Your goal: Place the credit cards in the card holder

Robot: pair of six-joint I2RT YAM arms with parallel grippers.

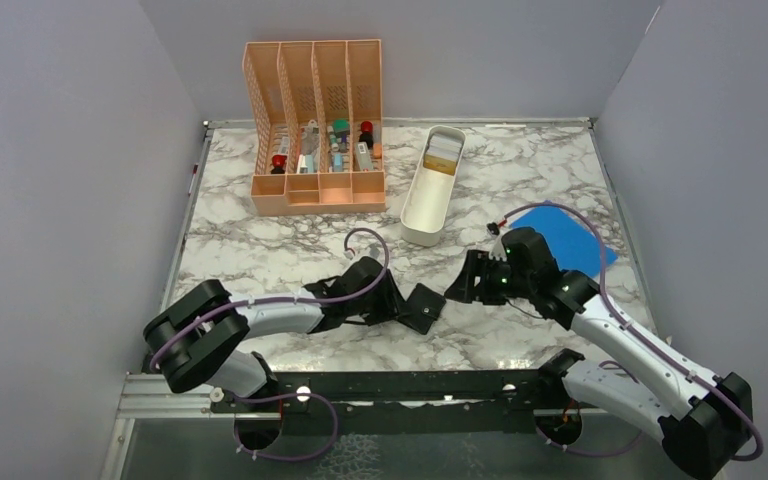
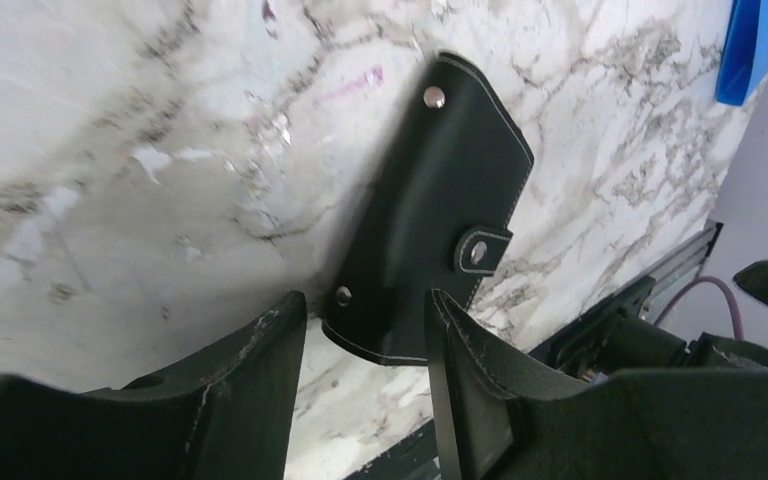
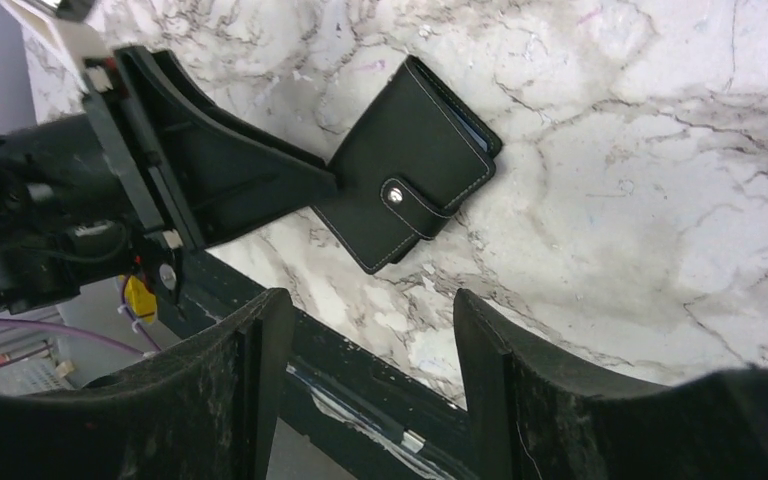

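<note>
The black card holder [image 1: 423,309] lies flat on the marble table between the two grippers, its snap strap fastened over one edge. In the right wrist view the holder [image 3: 405,165] shows a bluish edge inside its folded side. Close over one corner of it, my left gripper is open with nothing held between its fingers. Part open and empty, my right gripper hovers just to the right of the holder. Yellowish and pale cards [image 1: 442,155] rest in the far end of the white tray.
The long white tray [image 1: 424,214] stands behind the arms. An orange compartment rack [image 1: 318,197] with small items is at the back left. A blue sheet [image 1: 568,241] lies at the right. Bare marble surrounds the holder.
</note>
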